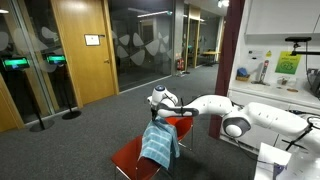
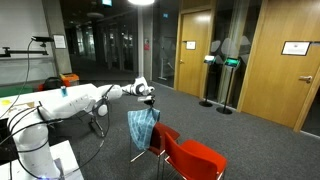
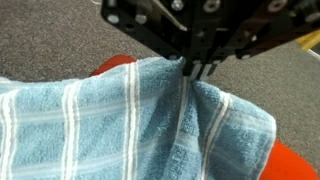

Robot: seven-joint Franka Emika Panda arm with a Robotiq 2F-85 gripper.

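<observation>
A light blue towel with white stripes point(image 3: 110, 120) rises to a peak between the fingertips in the wrist view. My gripper is shut on this pinched fold of cloth. In exterior view 1 the towel point(image 1: 159, 143) hangs beneath the gripper point(image 1: 155, 113), in front of and partly over a red chair point(image 1: 126, 156). Exterior view 2 shows the towel point(image 2: 142, 124) draped downward beside the chairs. How much of its weight rests on a chair cannot be told.
Another red chair point(image 2: 196, 161) stands nearest the camera in exterior view 2, and a further red seat point(image 1: 183, 124) shows behind the towel. White counters point(image 1: 270, 95) flank the arm's base. Grey carpet point(image 1: 60, 150) lies open on the far side.
</observation>
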